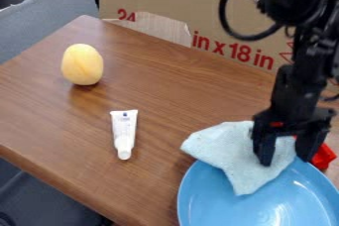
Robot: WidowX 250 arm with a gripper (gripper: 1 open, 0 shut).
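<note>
My gripper [284, 152] is open and lowered at the right, its dark fingers reaching down onto a pale blue cloth [227, 150]. The cloth lies partly on the rim of a blue plate [253, 210]. A red object [322, 158] sits behind the gripper at the right edge, mostly hidden by it. A yellow egg-shaped object [82, 64] and a white tube [123, 132] rest on the left part of the wooden table [153, 91].
A large cardboard box [212, 7] stands along the back of the table. Grey fabric [34, 37] borders it at the left. The middle of the table is clear.
</note>
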